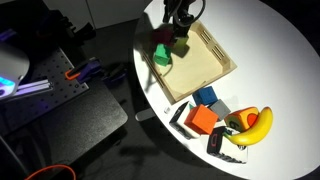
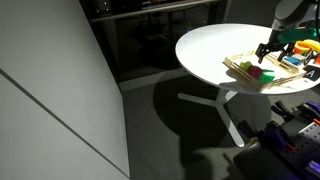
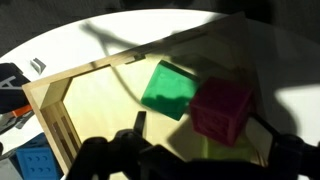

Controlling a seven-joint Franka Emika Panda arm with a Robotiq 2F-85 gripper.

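In the wrist view, a green block (image 3: 169,88) and a dark red block (image 3: 222,108) stand in a shallow wooden tray (image 3: 100,68). Part of a yellow-green block (image 3: 228,148) shows below the red one. My gripper is open above the tray, its dark fingers wide apart, with the red block in view between and beyond them. Nothing is held. Exterior view 1 has the green block (image 1: 162,57) near the tray's left side and the gripper (image 1: 180,28) over its far end, partly hiding the red and yellow-green blocks.
Outside the tray's near edge lie a blue block (image 1: 205,97), an orange-red block (image 1: 201,120), a grey block (image 1: 220,108) and a banana (image 1: 252,128). The tray's right and near parts are empty. White table (image 1: 280,80) is bare on the right.
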